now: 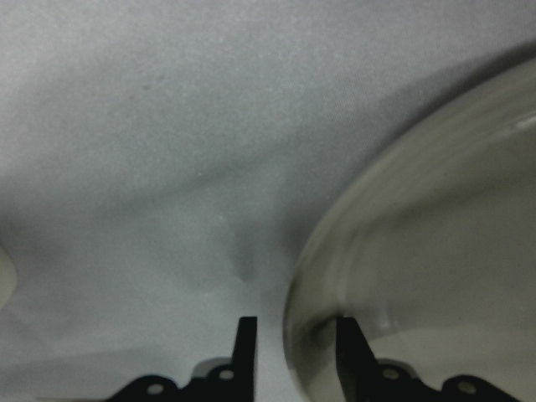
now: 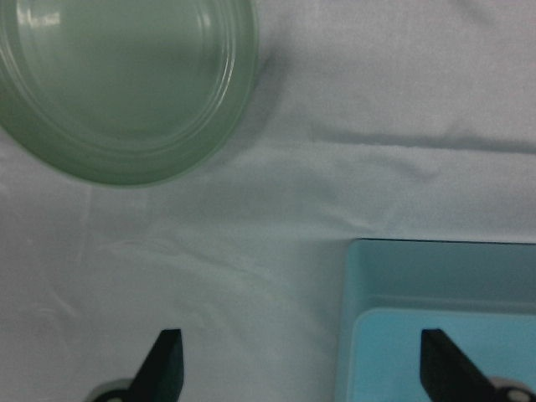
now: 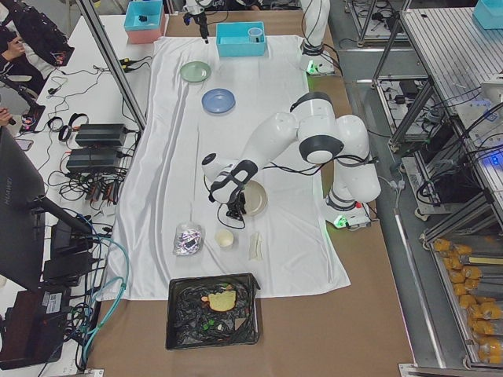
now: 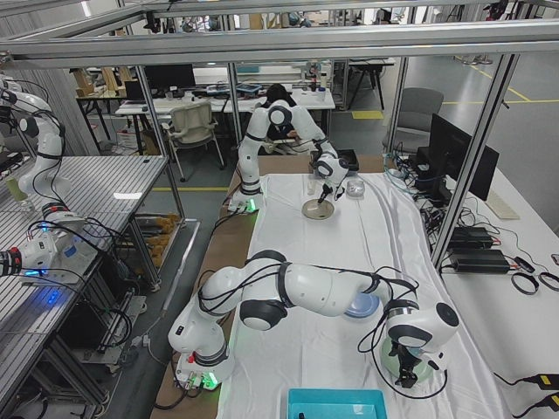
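My left gripper is open, low over the rim of a beige plate [image 3: 255, 191], its fingertips either side of that rim in the left wrist view; whether they touch it I cannot tell. My right gripper is open, high near the far end of the cloth, between a green plate [image 2: 117, 92] and a blue bin [image 2: 435, 268], with nothing between its fingers. A blue plate [image 3: 218, 100] lies between the two arms.
A small cream cup [image 3: 224, 238], a foil-wrapped item [image 3: 188, 240] and a pale strip [image 3: 255, 247] lie near the left gripper. A black tray [image 3: 177, 314] with food-like pieces stands at the cloth's near end. Mid-cloth is mostly clear.
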